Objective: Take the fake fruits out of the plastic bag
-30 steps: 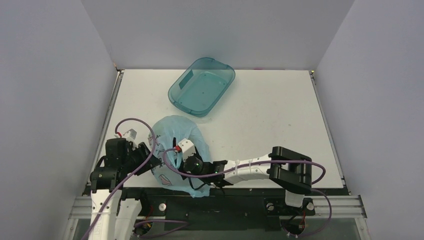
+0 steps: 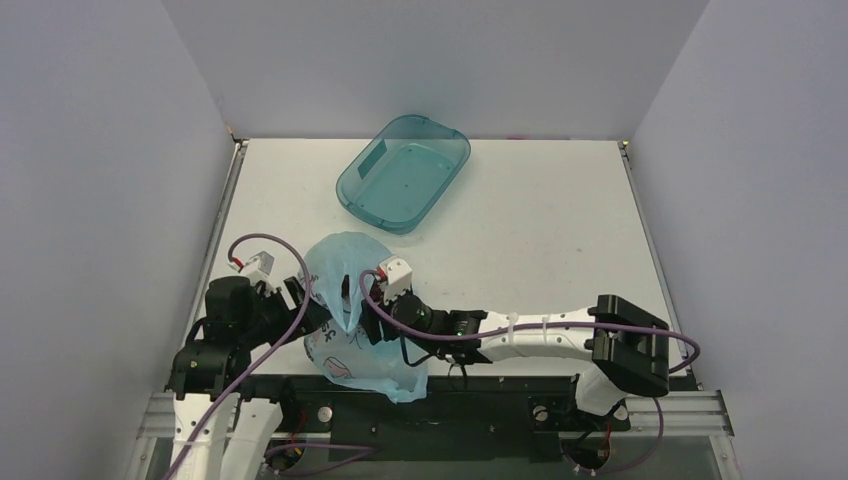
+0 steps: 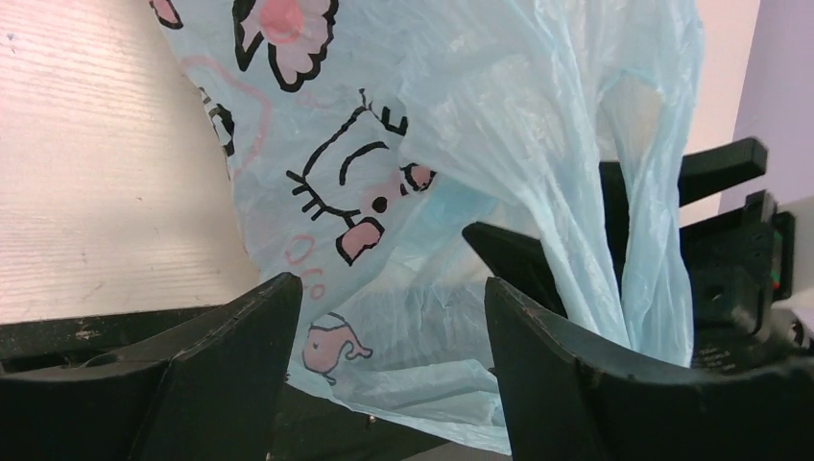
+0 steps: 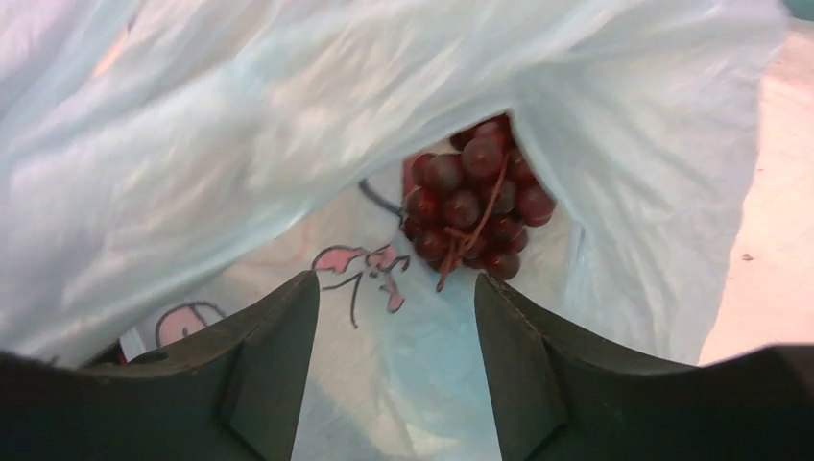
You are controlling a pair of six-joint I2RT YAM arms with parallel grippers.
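Note:
The light-blue plastic bag (image 2: 350, 252) with pink cartoon prints lies at the front left of the table. In the right wrist view its mouth is partly parted, and a bunch of dark red fake grapes (image 4: 475, 197) rests inside. My right gripper is open with its fingertips at the bag's opening, the grapes ahead of them and nothing gripped. From the left, my left gripper (image 2: 308, 303) stands at the bag's side, open, its fingers apart in front of the printed plastic. A hanging fold of the bag partly covers the right fingers (image 3: 509, 254) in the left wrist view.
An empty teal tray (image 2: 405, 185) stands farther back on the white table (image 2: 540, 220). The table's right side is free. The bag's front end hangs over the dark front edge (image 2: 470, 400).
My right gripper has moved back and slightly right over the bag. The bag's folds between my grippers have changed shape.

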